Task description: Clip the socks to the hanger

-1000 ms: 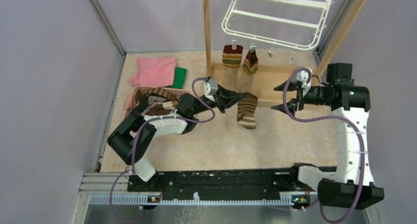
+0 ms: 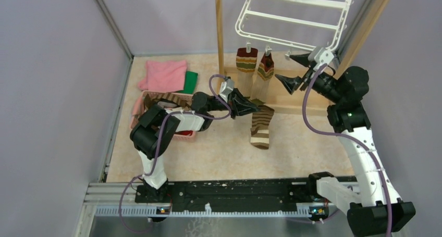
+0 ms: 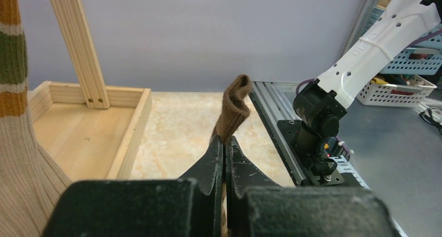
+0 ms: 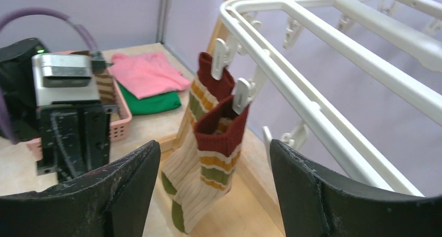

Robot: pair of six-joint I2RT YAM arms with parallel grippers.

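Two striped socks (image 2: 246,60) (image 2: 265,65) hang from clips on the white hanger (image 2: 291,26); in the right wrist view one sock (image 4: 219,146) shows its red cuff below a clip (image 4: 241,94). My left gripper (image 2: 254,109) is shut on a brown striped sock (image 2: 260,130), which dangles below it and pokes up at the fingertips in the left wrist view. My right gripper (image 2: 292,69) stands open just below the hanger's front rail, beside a free clip (image 4: 276,143), nothing between its fingers.
A pink basket (image 2: 185,136) of socks sits under the left arm, with pink cloth (image 2: 161,75) and green cloth (image 2: 190,82) behind. A wooden tray (image 2: 292,107) lies beneath the hanger. The front of the table is clear.
My left gripper has moved toward the front and right, the held sock now hanging lower. My right gripper has risen and swung toward the hanger's clips, turning as it went.
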